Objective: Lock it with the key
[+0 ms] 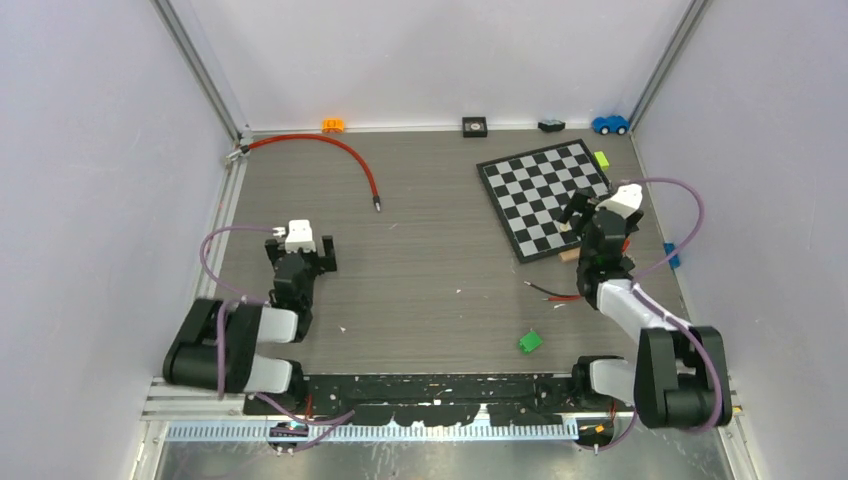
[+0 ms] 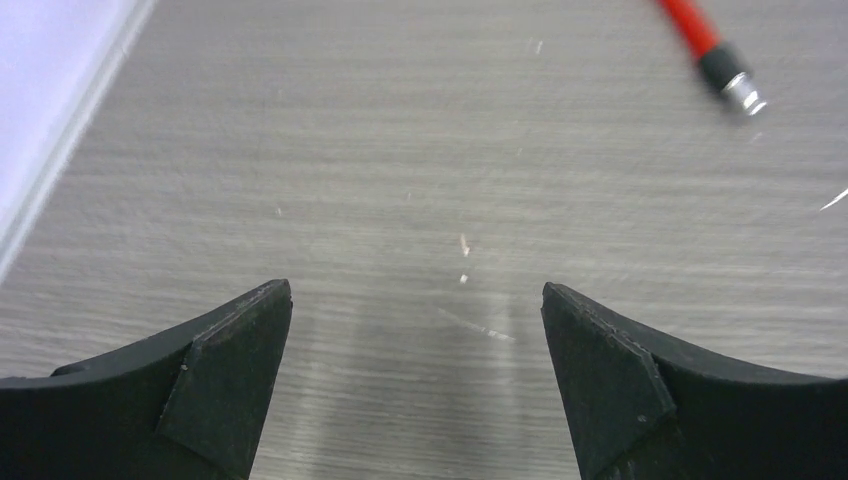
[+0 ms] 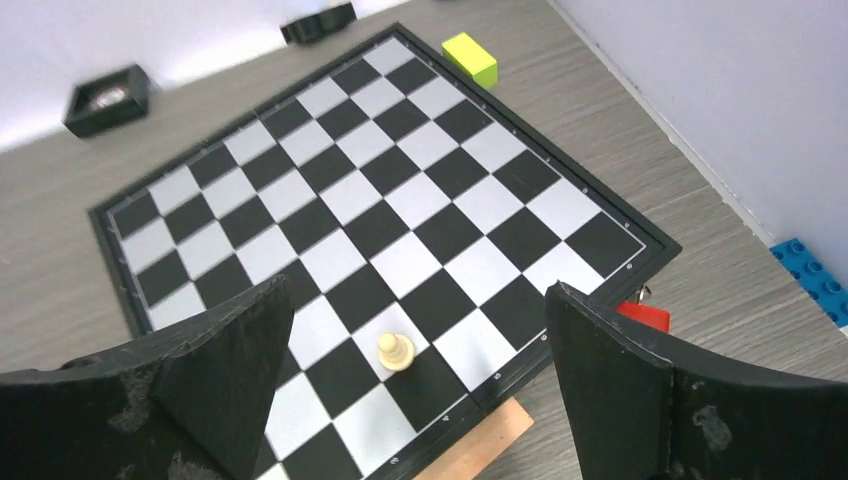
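My left gripper (image 1: pixel 301 250) stands open over bare table at the left, nothing between its fingers; a red hose (image 2: pixel 690 25) with a metal tip lies ahead of it. My right gripper is open above the chessboard's near side, where a pale peg-like piece (image 3: pixel 396 350) stands. A red object (image 3: pixel 643 316) with a small metal part at it, possibly a key, lies beside the board, partly behind a finger; I cannot tell what it is. No lock is clearly visible.
The chessboard (image 1: pixel 530 185) fills the back right. A green piece (image 1: pixel 530 341), cables (image 1: pixel 545 293), a wooden strip (image 3: pixel 475 440) and a blue brick (image 3: pixel 808 270) lie around it. Small objects line the back edge. The middle of the table is clear.
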